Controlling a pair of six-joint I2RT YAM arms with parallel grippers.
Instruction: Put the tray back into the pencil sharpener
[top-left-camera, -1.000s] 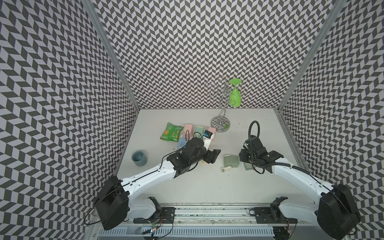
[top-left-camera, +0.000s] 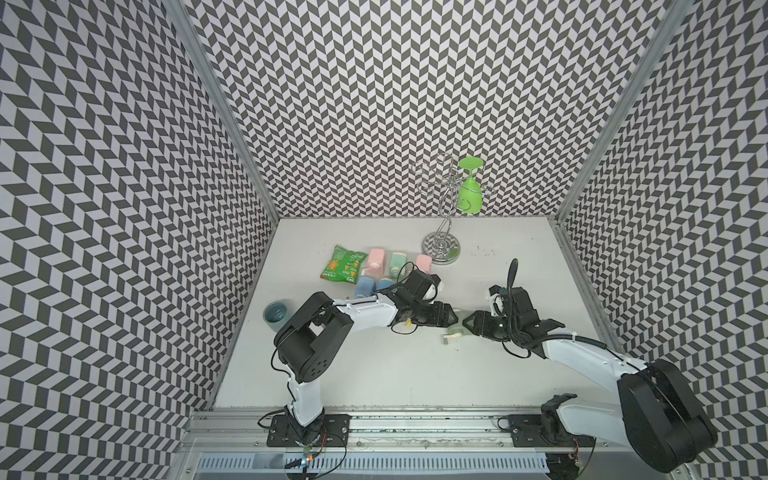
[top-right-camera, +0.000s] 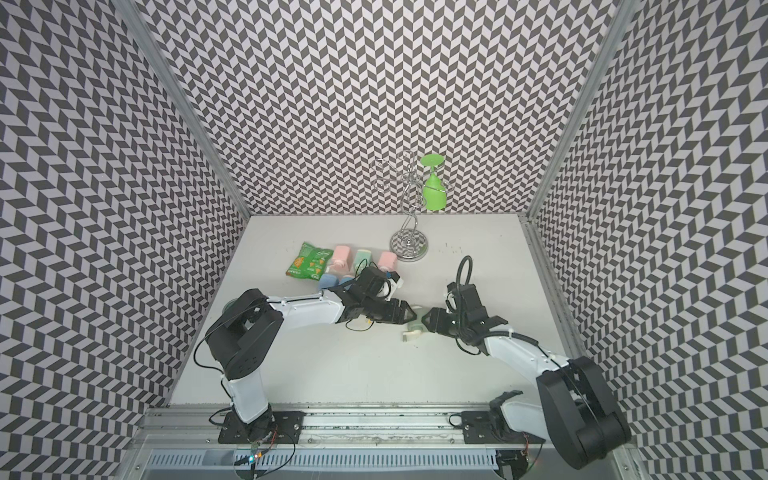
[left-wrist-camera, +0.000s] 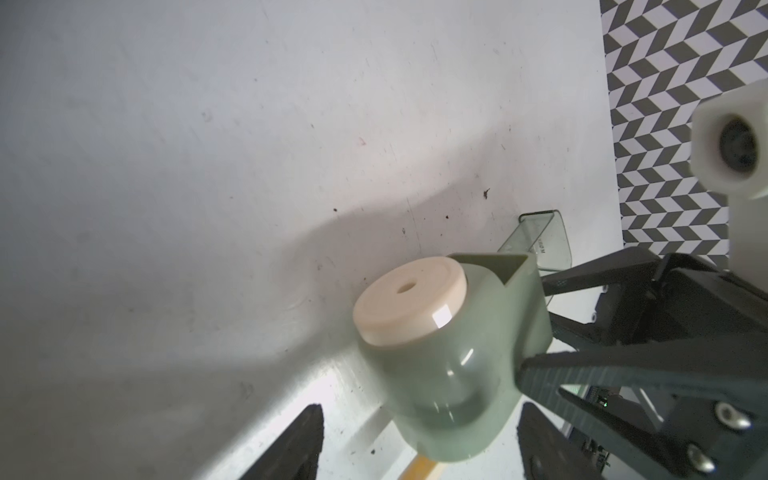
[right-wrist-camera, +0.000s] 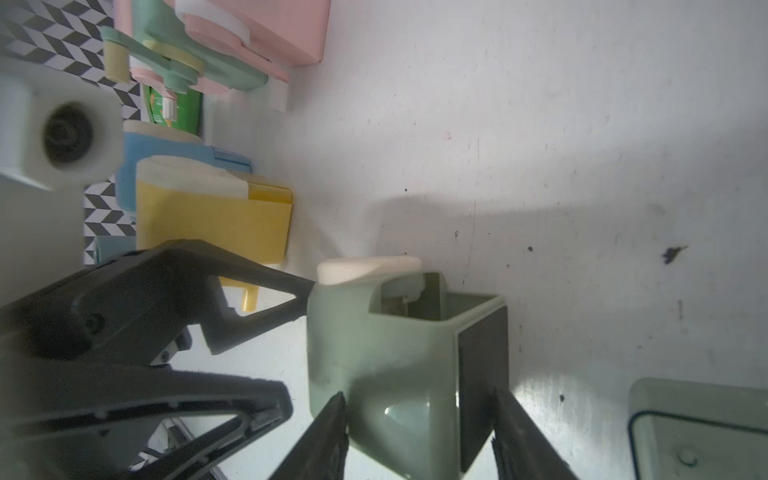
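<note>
The green pencil sharpener (top-left-camera: 456, 329) stands on the table, its cream cap (left-wrist-camera: 409, 300) showing in the left wrist view. From the left, my left gripper has its parted fingers on either side of the sharpener's body. My right gripper comes in from the other side, its open fingers spread around the end with the hollow slot (right-wrist-camera: 412, 300). Whether any pad touches the body cannot be told. The clear greenish tray (right-wrist-camera: 700, 428) lies loose on the table beyond the slot end; in both top views the right gripper mostly covers it.
Yellow (right-wrist-camera: 212, 208), blue and pink sharpeners cluster behind the left arm, near a green snack bag (top-left-camera: 344, 264). A chrome stand (top-left-camera: 441, 247) holding a green cup (top-left-camera: 470, 196) is at the back. A teal cup (top-left-camera: 277, 313) sits left. The front table is clear.
My left gripper has moved right to the sharpener. The right gripper has shifted left toward it, and now both hide most of its body. The sharpener seems to stay in place.
</note>
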